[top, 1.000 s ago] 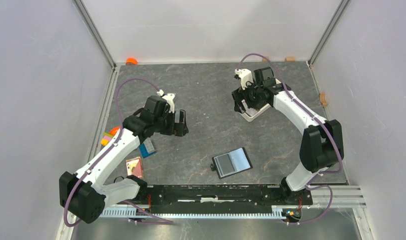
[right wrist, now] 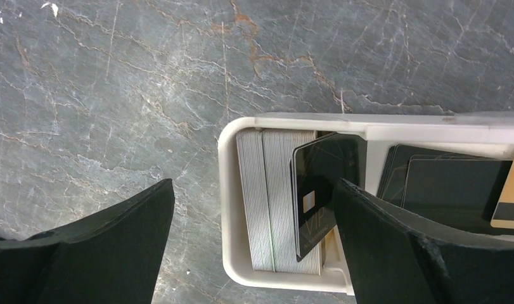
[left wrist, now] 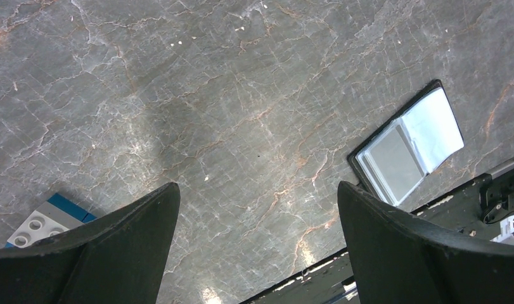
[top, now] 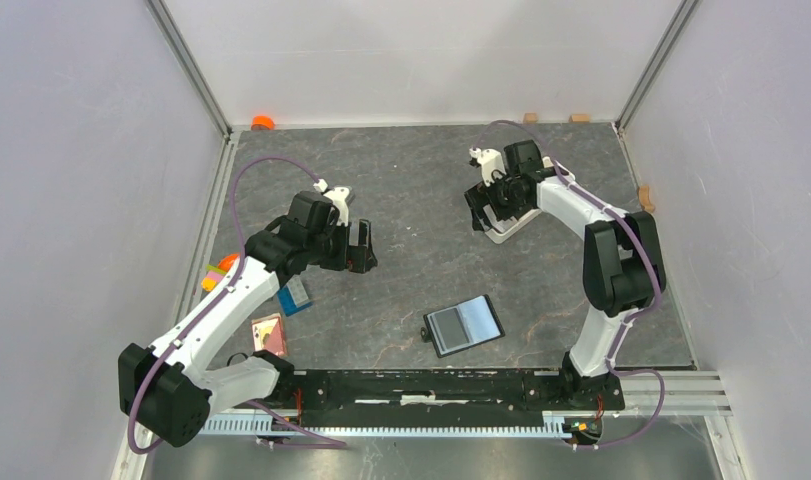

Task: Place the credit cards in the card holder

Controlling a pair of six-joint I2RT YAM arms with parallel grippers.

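Note:
The open card holder, black with clear pockets, lies flat near the table's front edge; it also shows at the right of the left wrist view. Above the white tray of cards, my right gripper is open. One of its fingers hides part of a black VIP card, which leans over a pale stack of cards; contact cannot be judged. The other finger is beyond the tray's left wall, over bare table. My left gripper hangs open and empty over the table, left of centre.
Other black cards and a gold card lie in the tray's right section. Along the left side sit a blue-and-grey block piece, a red-framed card box and coloured items. The table's middle is clear.
My right gripper went down, and a little toward the back and right. The left arm and card holder have stayed still.

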